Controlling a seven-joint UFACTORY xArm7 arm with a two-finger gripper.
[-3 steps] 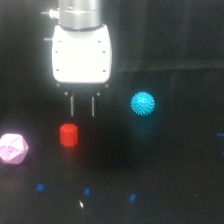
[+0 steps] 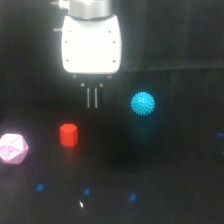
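Observation:
My gripper point(image 2: 92, 98) hangs from a white, rounded hand at the upper middle of the camera view. Its two thin fingers point down with a narrow gap between them, and nothing shows in that gap. Below and left of the fingertips sits a red faceted block point(image 2: 68, 135) on the dark surface, apart from the gripper. To the right of the fingers is a blue-cyan spiky ball point(image 2: 142, 103). A pale pink faceted ball point(image 2: 13, 148) lies near the left edge. How high the fingertips are above the surface is hard to judge.
Small blue marks point(image 2: 87, 191) dot the dark surface point(image 2: 175, 160) near the front, with another by the right edge. A tiny white fleck lies below the red block. The right and front right areas hold no large objects.
The hand has shifted right and up in the view. Its fingers have come closer together, from a wide gap to a narrow one. The block and both balls look unmoved.

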